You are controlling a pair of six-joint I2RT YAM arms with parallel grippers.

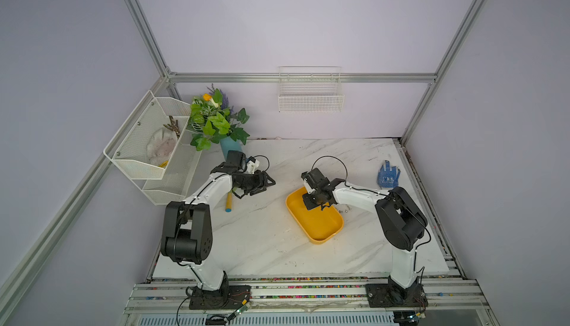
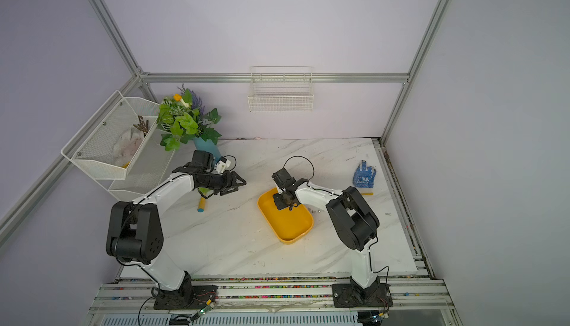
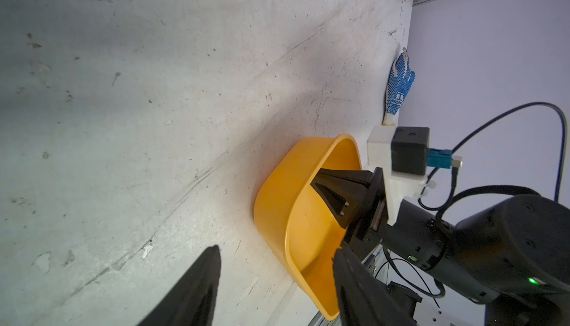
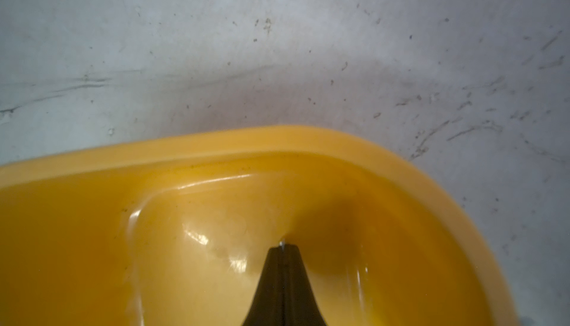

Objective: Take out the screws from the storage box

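The orange storage box lies on the table at a slant. Inside its far end, low over the floor, my right gripper is shut. A tiny pale glint shows right at its tips; whether that is a screw I cannot tell. Small metal bits that look like screws lie on the table just right of the box, partly hidden by the right arm. Well left of the box, above the table, my left gripper stands open with nothing between its fingers.
A blue vase with leafy flowers stands back left, and a yellow and blue stick lies under the left arm. White mesh shelving is on the left. A blue glove lies back right. The front-left table is clear.
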